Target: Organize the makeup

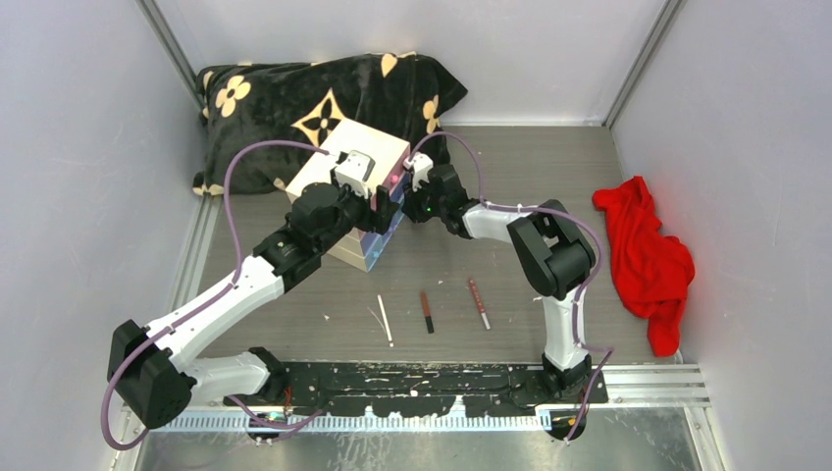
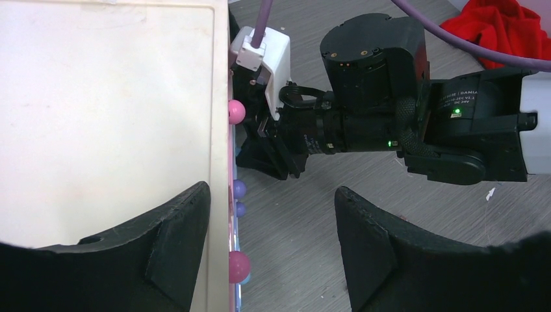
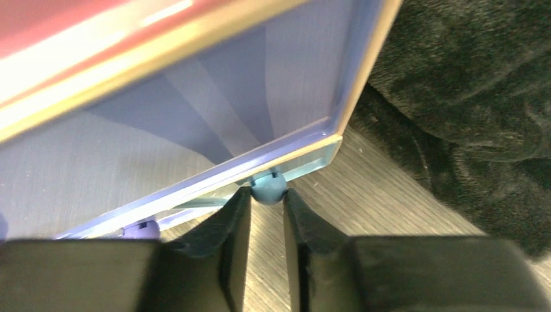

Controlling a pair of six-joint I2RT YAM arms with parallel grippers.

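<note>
A cream box organizer (image 1: pixel 348 147) with pink and blue drawers and ball knobs stands at the back centre. My left gripper (image 1: pixel 378 211) is open over its right edge, its fingers around the cream rim (image 2: pixel 219 162). My right gripper is at the drawer front, its fingertips partly apart at a light-blue knob (image 3: pixel 268 187); whether they grip it is unclear. On the floor lie a white stick (image 1: pixel 385 319), a brown pencil-like item (image 1: pixel 426 311) and a red one (image 1: pixel 479 302).
A patterned dark blanket (image 1: pixel 255 108) lies behind the organizer. A red cloth (image 1: pixel 643 265) lies at the right. The floor in front is mostly clear.
</note>
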